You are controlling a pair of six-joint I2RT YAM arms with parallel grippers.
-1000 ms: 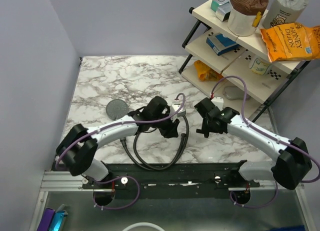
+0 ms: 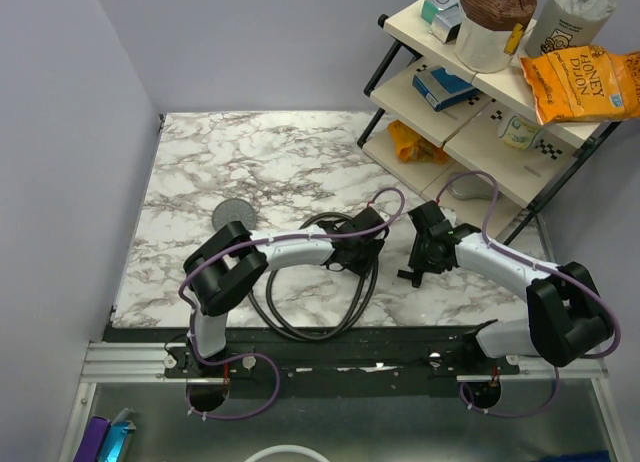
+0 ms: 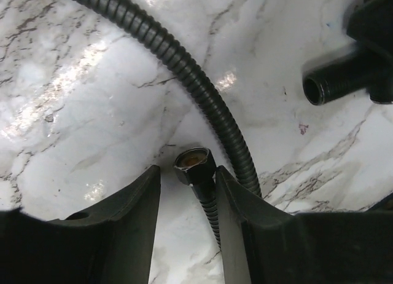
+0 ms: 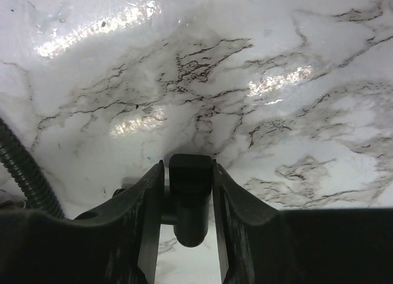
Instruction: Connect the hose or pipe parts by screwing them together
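Note:
A black corrugated hose (image 2: 340, 324) lies coiled on the marble table (image 2: 230, 152). In the left wrist view its hex end fitting (image 3: 194, 168) sits between the fingertips of my open left gripper, with another hose run (image 3: 202, 93) beside it. A black T-shaped connector (image 4: 190, 216) is at the right of the coil; in the right wrist view its upper end is between the fingertips of my right gripper, which is part open and close around it. The fingers hold it.
The shelf rack (image 2: 470, 142) with bags and boxes stands at the back right, close above my right arm. A round grey disc (image 2: 233, 209) lies left of the coil. The back left of the table is clear.
Over the last second my left arm has moved right and down over the hose's end. My right gripper has moved slightly right and down with the connector.

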